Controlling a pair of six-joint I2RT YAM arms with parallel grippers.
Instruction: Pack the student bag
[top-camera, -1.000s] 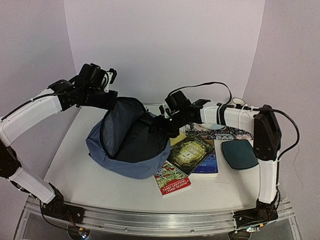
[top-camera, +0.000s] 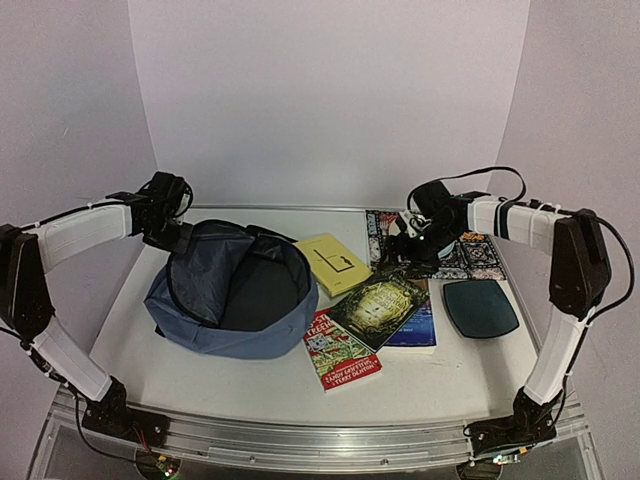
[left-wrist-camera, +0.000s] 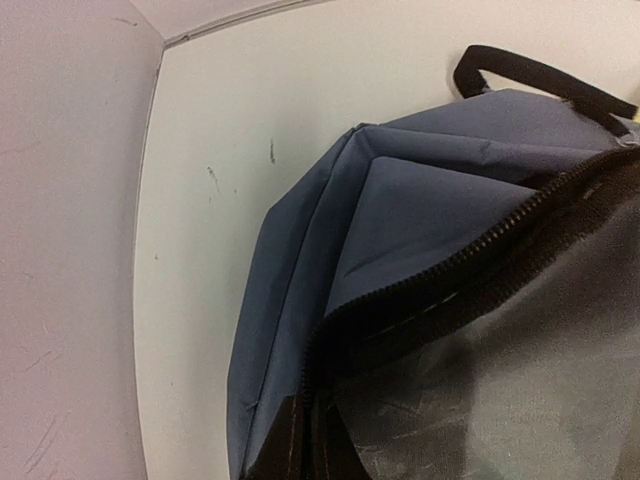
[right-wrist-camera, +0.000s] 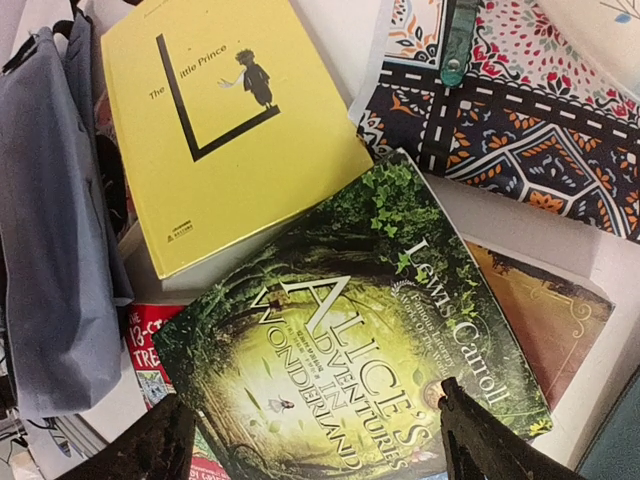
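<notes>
An open blue-grey backpack lies left of centre. My left gripper is shut at its raised flap, apparently pinching the zipper edge. My right gripper is open above the books: green Alice's Adventures in Wonderland, yellow Little Prince, a red book and a blue book partly hidden under Alice. No book shows inside the backpack's visible compartment.
A dark teal rounded mat lies at right. Patterned items lie at the back right, partly behind my right arm. Bare table shows along the left and front.
My left gripper has moved left and down, and the backpack has shifted left with it. My right gripper has moved right, away from the backpack, over the books.
</notes>
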